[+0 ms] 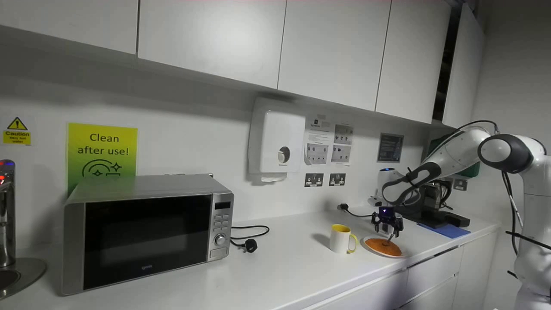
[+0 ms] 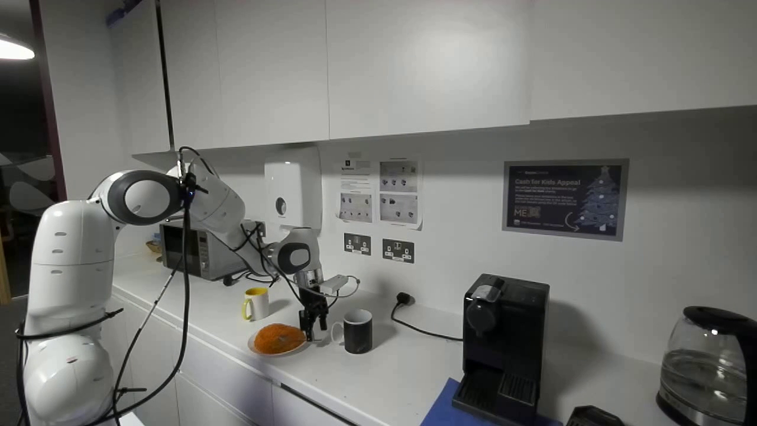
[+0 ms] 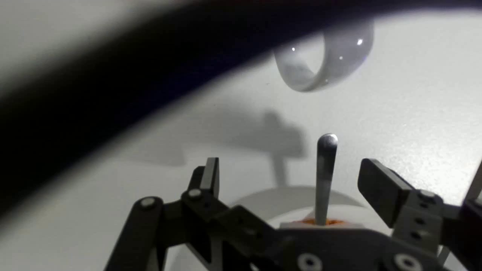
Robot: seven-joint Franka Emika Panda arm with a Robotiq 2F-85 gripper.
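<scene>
My gripper is open, its fingers spread to either side of a metal utensil handle [image 3: 325, 176] and touching neither side of it in the wrist view. The handle rises from orange food on a white plate [image 3: 361, 216], whose lower part my gripper body hides. In exterior view 2 the orange food [image 2: 278, 338] covers most of the plate, with the gripper [image 2: 316, 332] just over its right edge. From exterior view 1, the utensil's lower end seems to stand in the orange food [image 1: 382, 247].
A black mug with a white handle [image 2: 358, 332] stands close to the right of my gripper. The white-and-yellow mug [image 1: 339, 239] is left of the plate. A coffee machine [image 2: 504, 341] and a microwave [image 1: 147, 232] stand farther off. Counter between microwave and mug has a black plug and cable lying on it.
</scene>
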